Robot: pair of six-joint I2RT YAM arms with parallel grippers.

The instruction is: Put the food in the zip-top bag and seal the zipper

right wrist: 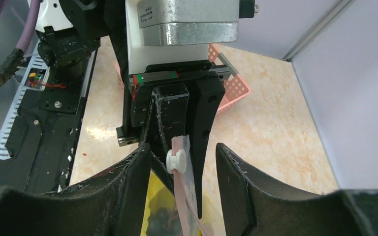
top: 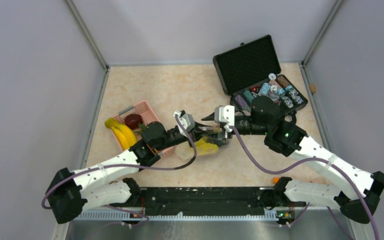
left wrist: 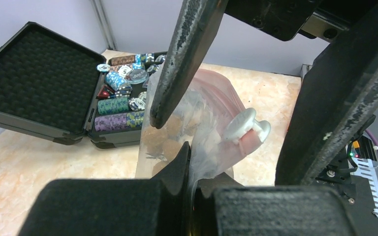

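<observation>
The clear zip top bag (left wrist: 172,132) with pink zipper strip holds brown round items and yellow food (right wrist: 160,201). My left gripper is shut on the bag's edge, which stands up from its fingertips. The white zipper slider sits on the pink strip, also visible in the right wrist view as the slider (right wrist: 176,161). My right gripper is open, its fingers either side of the slider and apart from it. In the top view the bag is mostly hidden under both grippers.
A pink basket (top: 145,110) with bananas and dark red fruit stands at left, partly under my left arm. An open black case (top: 245,62) of poker chips is at back right. The back middle of the table is clear.
</observation>
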